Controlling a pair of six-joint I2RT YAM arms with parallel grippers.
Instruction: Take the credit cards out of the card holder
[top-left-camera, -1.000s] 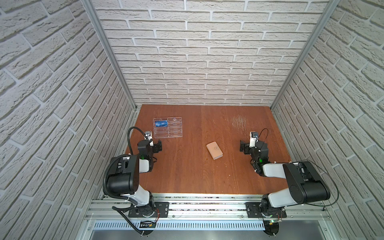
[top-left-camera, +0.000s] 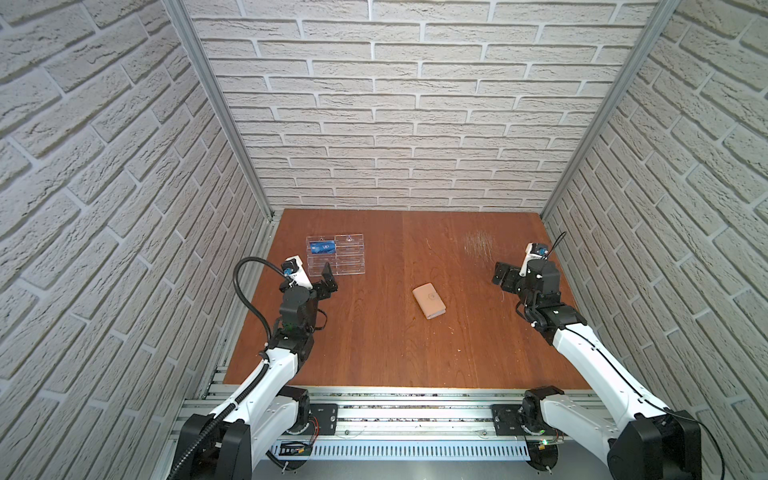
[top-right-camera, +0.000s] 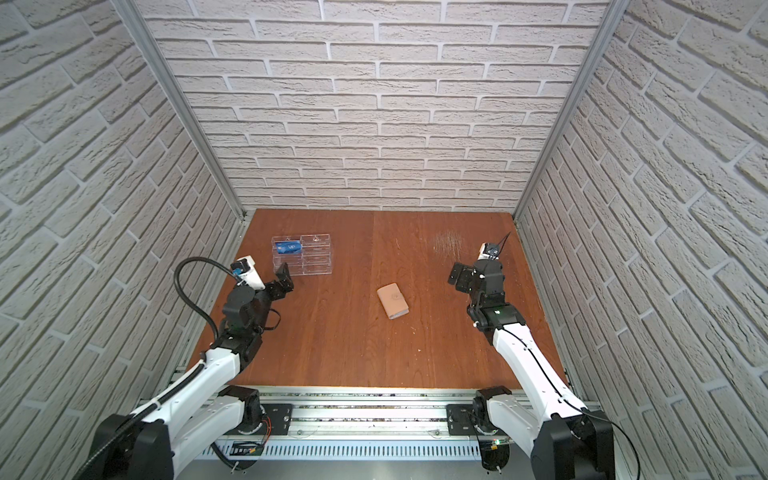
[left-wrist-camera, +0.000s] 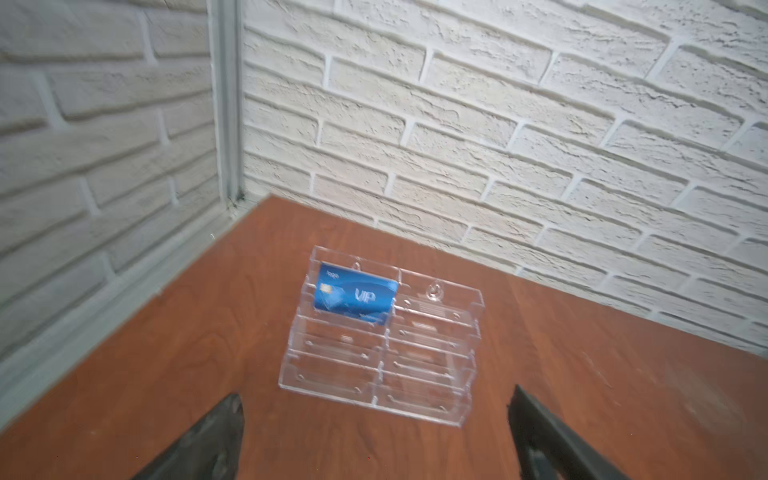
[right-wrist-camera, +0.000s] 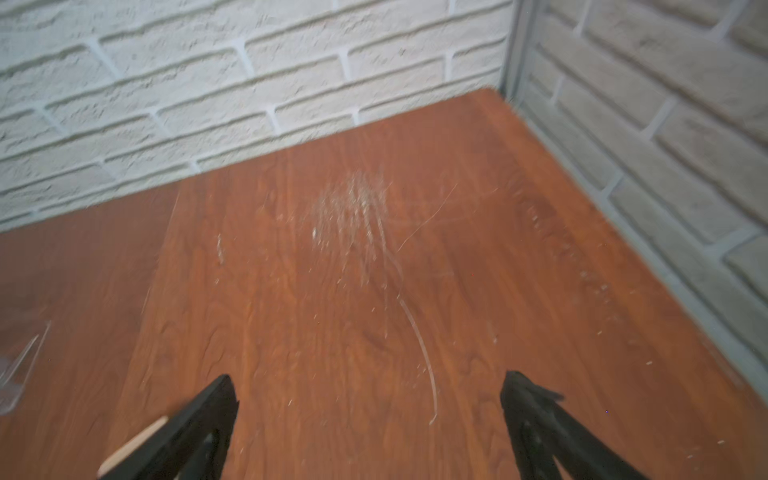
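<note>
A clear, tiered card rack (left-wrist-camera: 381, 376) stands on the table at the back left, with a blue card (left-wrist-camera: 354, 293) in its upper left compartment. A closed tan card holder (top-left-camera: 429, 301) lies on the middle of the table, with no cards showing outside it. My left gripper is open, its fingers apart in front of the rack and nothing between them. Over on the right side, my right gripper is open and empty above bare wood. One edge of the tan holder (right-wrist-camera: 132, 446) peeks out at the lower left of the right wrist view.
The brown table (top-left-camera: 384, 352) is otherwise bare, with scratches (top-left-camera: 478, 245) toward the back right. Brick walls (top-left-camera: 416, 104) close off the back and both sides. A metal rail (top-left-camera: 416, 400) runs along the front.
Both arms have stretched forward from a more folded pose. The left gripper has come toward the rack; the right gripper has moved right and farther back. Rack and tan holder have stayed put.
</note>
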